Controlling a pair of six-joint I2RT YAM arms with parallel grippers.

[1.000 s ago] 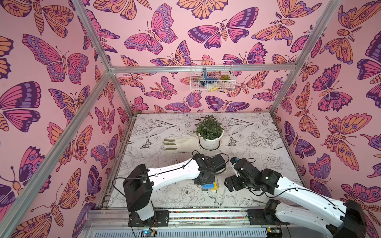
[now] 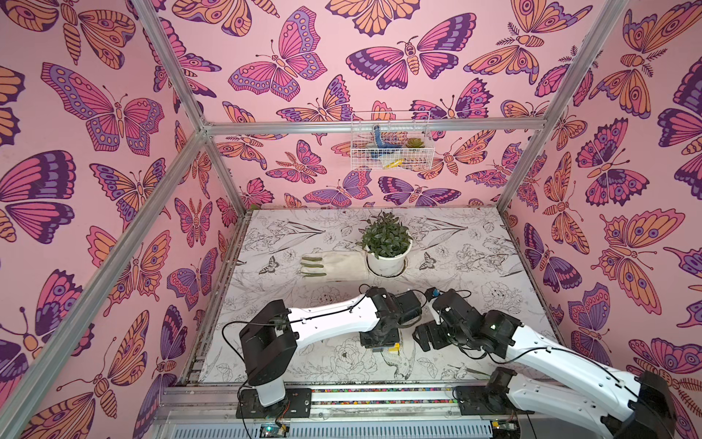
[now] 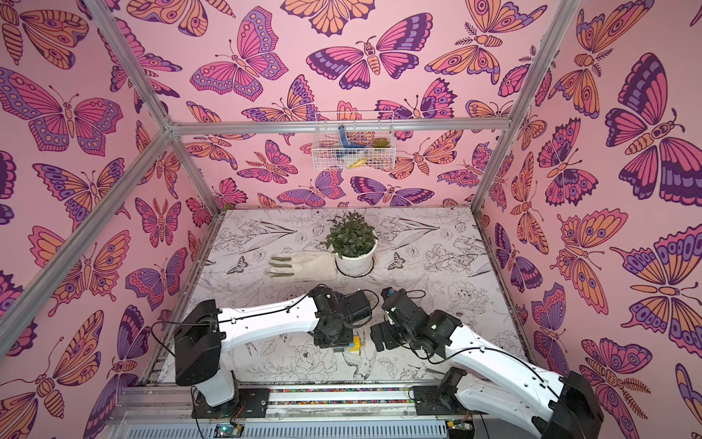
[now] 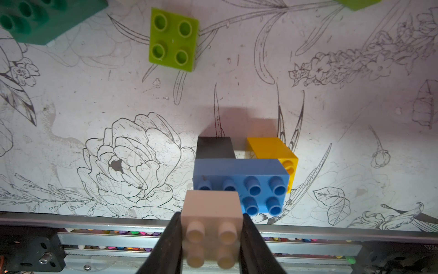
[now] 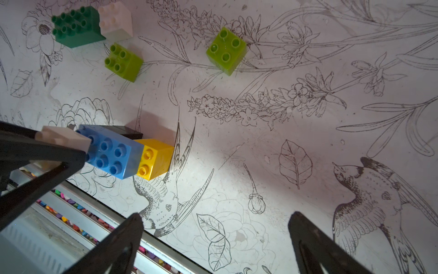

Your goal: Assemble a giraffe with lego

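Observation:
A pale pink brick (image 4: pixel 211 205) is gripped by my left gripper, just above or against the near left end of a blue brick (image 4: pixel 255 169) (image 5: pixel 113 150); whether they touch I cannot tell. The blue brick joins a black brick (image 4: pixel 214 146) and a yellow brick (image 4: pixel 271 147) (image 5: pixel 156 159) at the front of the table. My right gripper stands open to the right of this assembly, nothing between its fingers.
Light green bricks (image 5: pixel 123 64) (image 5: pixel 225 50), a dark green brick (image 5: pixel 77 27) and another pale brick (image 5: pixel 115 20) lie behind. A potted plant (image 2: pixel 387 259) and a glove (image 2: pixel 332 267) are farther back. The table's right part is clear.
My left arm has moved right and slightly toward the front, its gripper now covering more of the blue brick in the top left view. The right arm has barely moved.

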